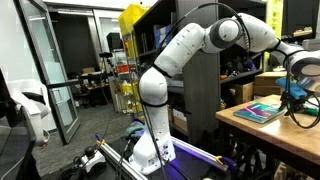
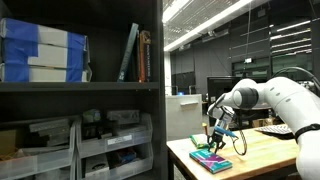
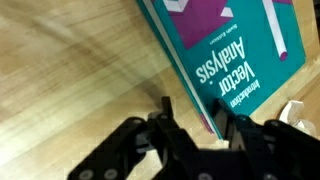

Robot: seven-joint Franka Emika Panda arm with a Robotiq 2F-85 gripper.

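A teal and purple book (image 3: pixel 236 52) titled "Introduction to Vector Analysis" lies on the wooden table (image 3: pixel 70 70). My gripper hangs over the book's near edge in the wrist view. A gap shows between its dark fingers; the other finger overlaps the book's corner in that view. Whether either finger touches the book I cannot tell. From the side, the book (image 1: pixel 258 112) lies just left of the gripper (image 1: pixel 289 109). The second exterior view shows the book (image 2: pixel 211 162) near the table's edge, below the arm.
Cardboard boxes (image 1: pixel 240 93) stand behind the table. Some small pale item (image 3: pixel 291 111) lies beyond the book. Bare wood spreads in front of the book, and a shelf with plastic bins (image 2: pixel 113 137) stands off to one side.
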